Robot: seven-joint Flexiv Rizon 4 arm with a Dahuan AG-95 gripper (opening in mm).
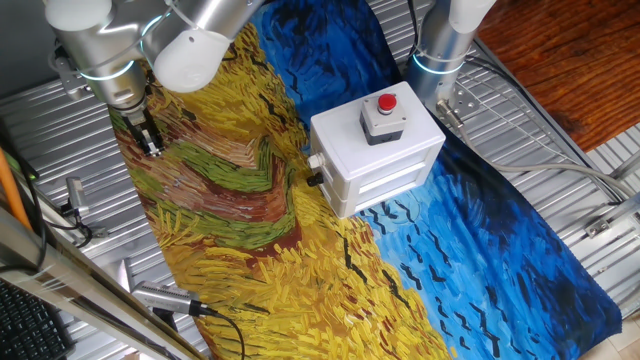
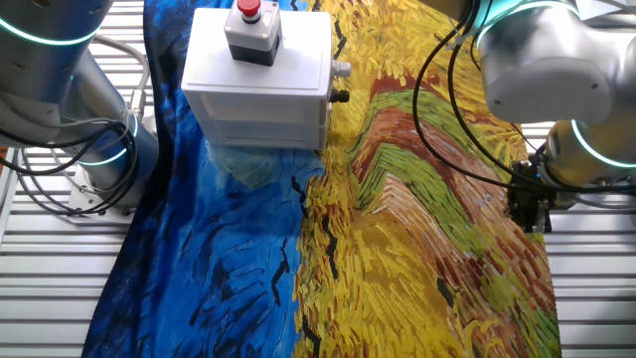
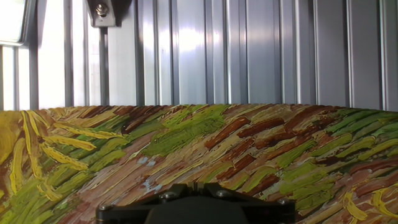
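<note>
My gripper hangs at the left edge of the painted cloth, over its brown and green part. Its black fingers look shut in the wrist view, their tips meeting at the bottom centre, and nothing shows between them. A white box stands on the cloth well away from the gripper, about where yellow meets blue. On its top sits a small grey and white switch box with a red push button.
Ribbed metal shows beyond the cloth's edge. The arm's base stands behind the white box. A small silver device with a cable lies at the cloth's left edge. Most of the cloth is bare.
</note>
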